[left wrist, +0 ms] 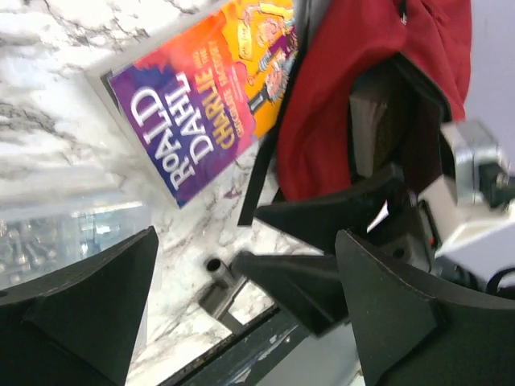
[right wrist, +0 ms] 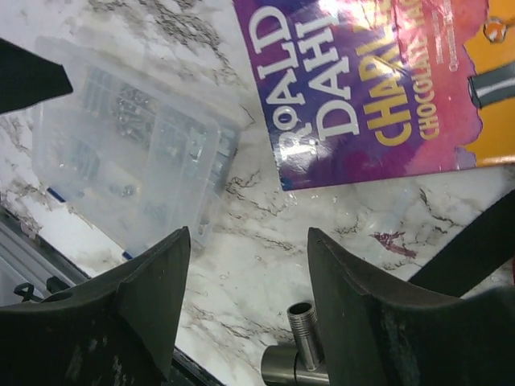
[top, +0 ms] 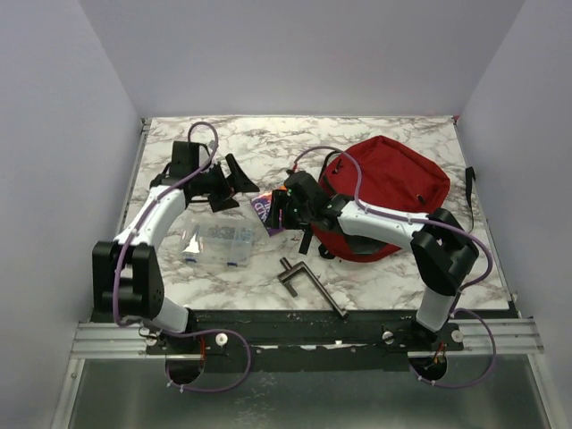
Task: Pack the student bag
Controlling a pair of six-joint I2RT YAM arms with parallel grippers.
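Observation:
The orange and purple book (left wrist: 201, 96) lies flat between the clear parts case (right wrist: 129, 145) and the red bag (top: 393, 179). My right gripper hovers over the marble just below the book, fingers apart with nothing between them; its black body appears at the lower right of the left wrist view. My left gripper is raised over the upper left of the table beside the book and case, also open and empty. The bag lies on the right with its dark inside partly showing, partly hidden by my right arm.
A metal clamp-like bar (top: 313, 290) lies at the front middle, near the table's front edge. The marble surface (top: 250, 143) is clear at the back middle. Black straps lie by the bag.

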